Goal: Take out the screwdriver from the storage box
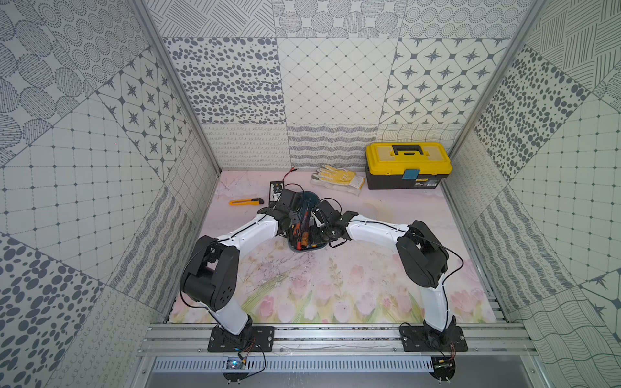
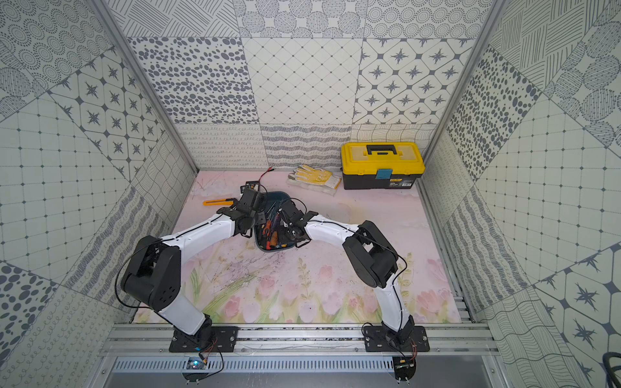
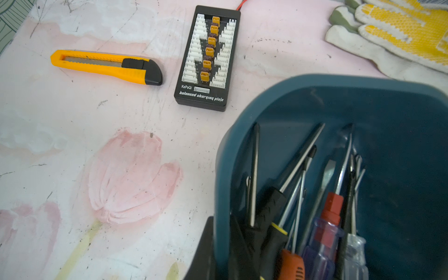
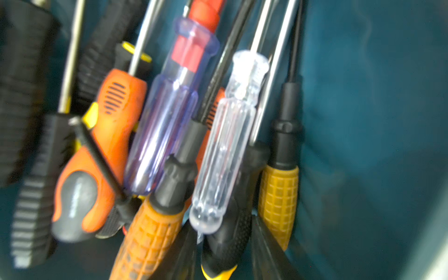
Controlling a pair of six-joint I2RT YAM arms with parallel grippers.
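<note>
The blue storage box (image 3: 289, 84) stands mid-table, holding several screwdrivers with their handles toward the front. In the left wrist view my left gripper is shut on the box's left rim, one finger on each side of the wall. Inside the box, my right gripper is part open, its fingers (image 4: 270, 247) straddling a black screwdriver handle (image 4: 233, 233). Over that handle lies a clear-handled screwdriver (image 4: 224, 149). To the left are an orange-yellow handle (image 4: 149, 233) and a purple one (image 4: 161, 130); a yellow handle (image 4: 279, 200) sits to the right.
A yellow cutter (image 3: 107, 65) and a black charging plate (image 3: 207, 56) lie left of the box. Gloves (image 1: 336, 174) rest behind it, and a yellow-lidded toolbox (image 1: 408, 165) stands at the back right. The table front is clear.
</note>
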